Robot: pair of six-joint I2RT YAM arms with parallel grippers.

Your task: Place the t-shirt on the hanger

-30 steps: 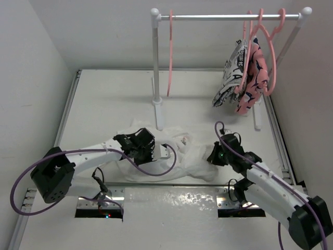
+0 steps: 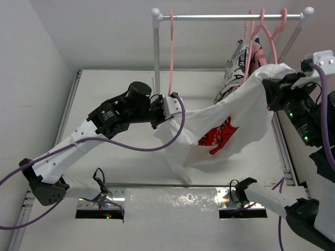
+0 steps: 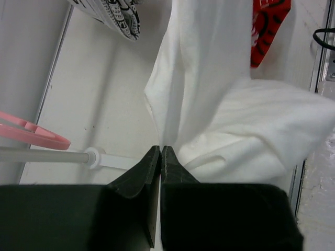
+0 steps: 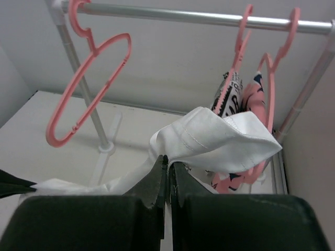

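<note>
A white t-shirt [image 2: 235,120] with a red print [image 2: 217,136] hangs stretched between both grippers, its lower part draping toward the board. My left gripper [image 2: 159,117] is shut on one end below the lone pink hanger [image 2: 171,52]; in its wrist view the cloth [image 3: 199,104] runs up from the fingertips. My right gripper [image 2: 269,91] is raised at the right, shut on the other end; in its wrist view the fabric [image 4: 209,141] bunches above the fingertips. The empty hanger [image 4: 63,110] hangs left in that view.
The white rail [image 2: 225,17] spans the back. At its right, pink hangers [image 2: 272,36] hold patterned garments [image 2: 235,63]. The board is clear at the left [image 2: 94,89]. Walls stand close on both sides.
Both grippers have risen with the shirt from the board, the right one higher and further right. The shirt is now stretched out, showing its red print.
</note>
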